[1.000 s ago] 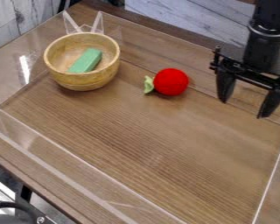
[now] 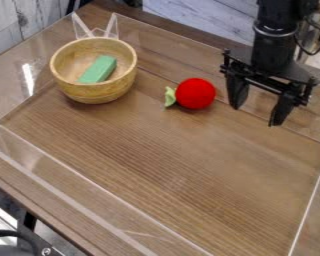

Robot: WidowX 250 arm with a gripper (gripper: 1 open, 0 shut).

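Observation:
My black gripper (image 2: pixel 263 95) hangs over the right side of the wooden table, its fingers pointing down, to the right of a red ball-like object (image 2: pixel 195 93). A small light-green item (image 2: pixel 171 96) lies against the red object's left side. A wooden bowl (image 2: pixel 124 71) at the upper left holds a green block (image 2: pixel 96 70). The gripper is open.
The front and middle of the table (image 2: pixel 163 180) are bare. Its edges show at the upper left and lower left, with dark cables or hardware in the bottom left corner.
The gripper has moved left across the table, toward the red object. The bowl, green block and red object are unchanged.

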